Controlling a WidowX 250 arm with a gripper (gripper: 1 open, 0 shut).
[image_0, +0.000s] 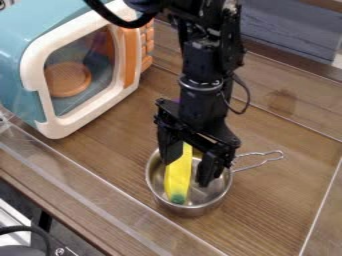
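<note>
A yellow banana-like object with a green tip stands leaning inside a steel pan with a wire handle. My black gripper hangs over the pan, open, its fingers around and above the yellow object's upper part; whether they touch it is hidden.
A toy microwave in blue, white and orange stands at the upper left. The wooden surface is clear to the right of the pan. A dark gap with white and black items shows at the lower left.
</note>
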